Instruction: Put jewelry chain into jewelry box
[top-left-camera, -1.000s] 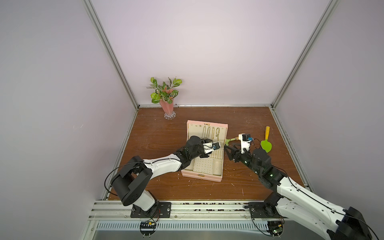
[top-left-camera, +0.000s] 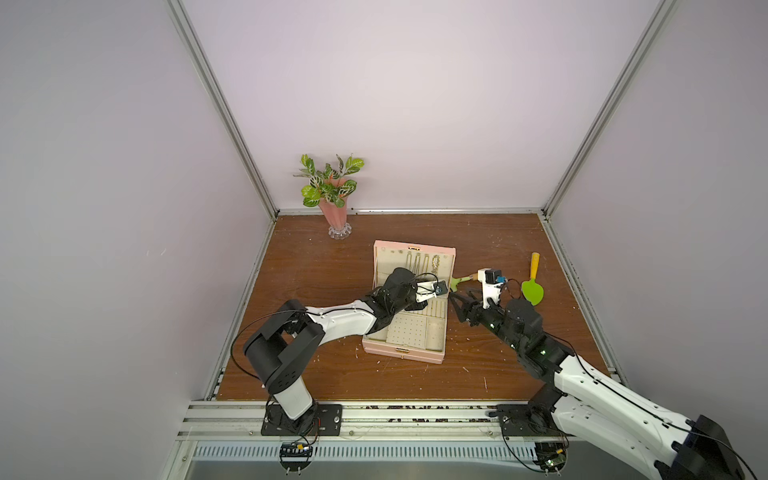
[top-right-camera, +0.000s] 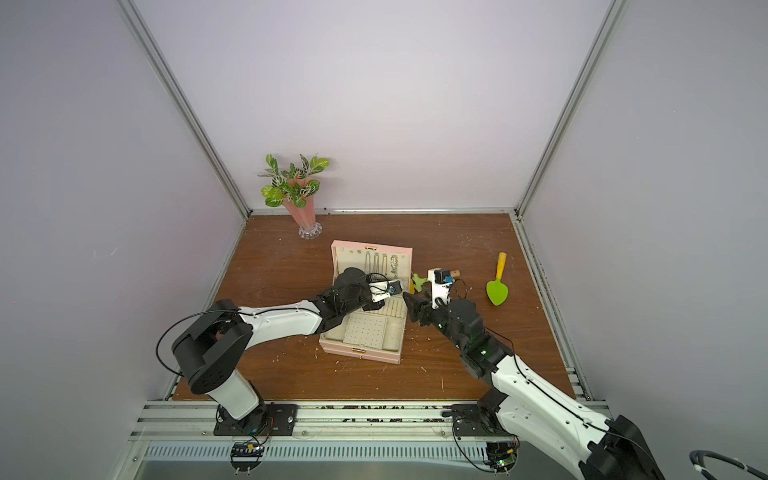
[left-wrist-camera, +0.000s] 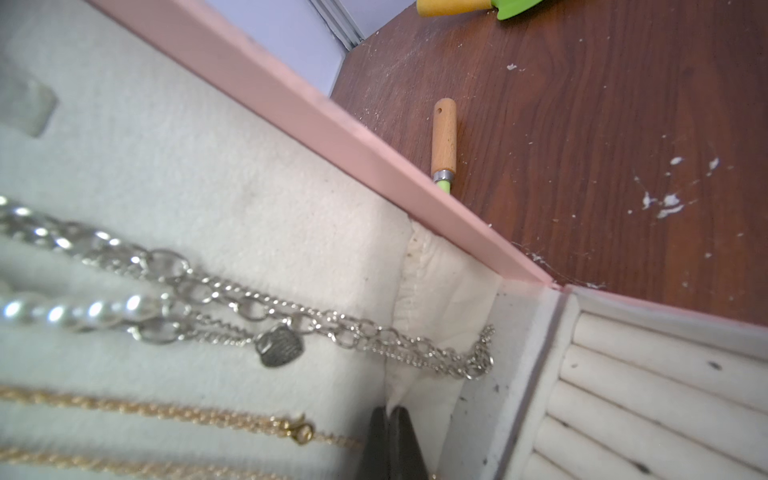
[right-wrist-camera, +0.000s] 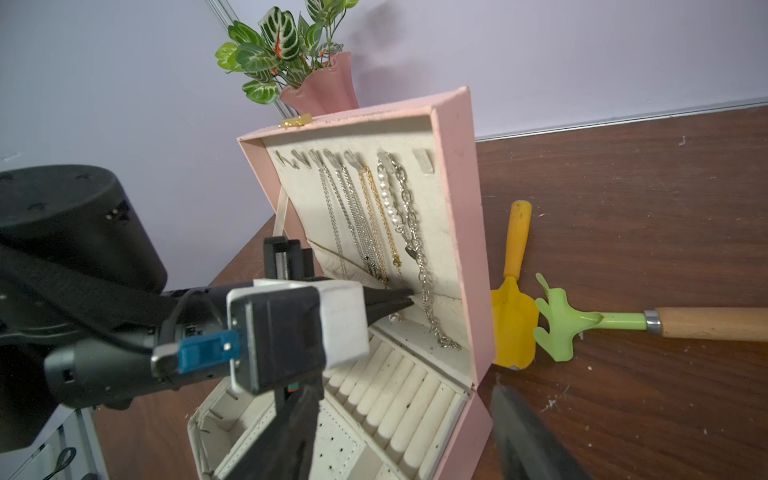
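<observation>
The open pink jewelry box (top-left-camera: 404, 348) stands mid-table, its lid upright. Gold chains (left-wrist-camera: 200, 416) and silver chains with pearls (left-wrist-camera: 216, 288) hang in the lid, the silver ends reaching the fabric pocket (left-wrist-camera: 448, 264) at its foot. My left gripper is shut at that pocket, low beside the chains, with nothing seen between its fingertips. My right gripper stands open at the box's right side, its blurred fingers apart and empty. Ring rolls (left-wrist-camera: 656, 384) fill part of the base.
A potted plant (top-left-camera: 336, 200) stands back left. At right lie a yellow trowel (right-wrist-camera: 516, 320), a green hand rake (right-wrist-camera: 560, 328) with wooden handle and a green trowel (top-left-camera: 533, 290). The table's left is clear.
Over the last second my left arm has moved rightward and up, further into the box toward the lid. The right arm looks unmoved.
</observation>
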